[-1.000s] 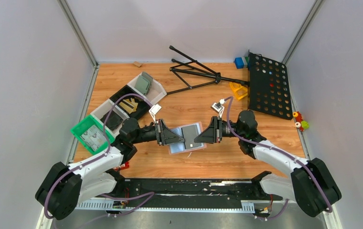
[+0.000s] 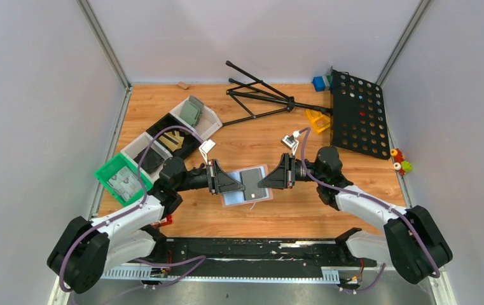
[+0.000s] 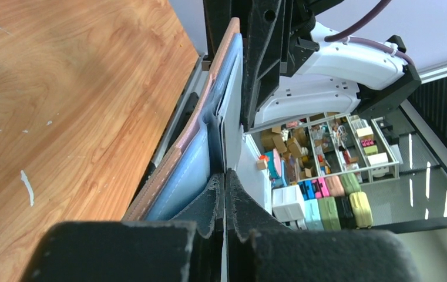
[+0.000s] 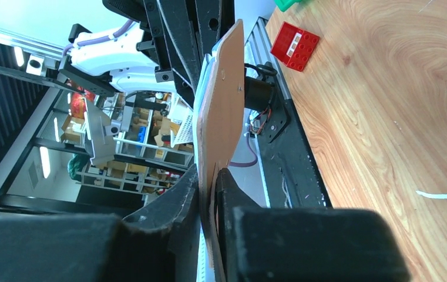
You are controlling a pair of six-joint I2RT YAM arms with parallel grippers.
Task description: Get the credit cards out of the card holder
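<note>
The open card holder [image 2: 231, 196], pale blue inside with a pinkish-brown cover, is held between both arms above the table. A grey card [image 2: 252, 174] lies against its inner face. From the right, my right gripper is shut on the card holder, whose brown cover [image 4: 224, 94] runs down between the fingers. My left gripper is shut at the edge of the card [image 3: 231, 117], beside the blue lining [image 3: 185, 179]. Whether that thin edge is pinched between its fingertips I cannot tell.
Joined bins, with a green one [image 2: 107, 171] nearest, stand behind the left arm. A black folded stand [image 2: 261, 95] and a perforated black panel [image 2: 360, 114] occupy the back and right. A red brick [image 4: 303, 51] lies near the front edge. Table behind the holder is clear.
Compared with a second ago, the card holder and right gripper sit very slightly farther left. The left gripper looks almost unmoved.
</note>
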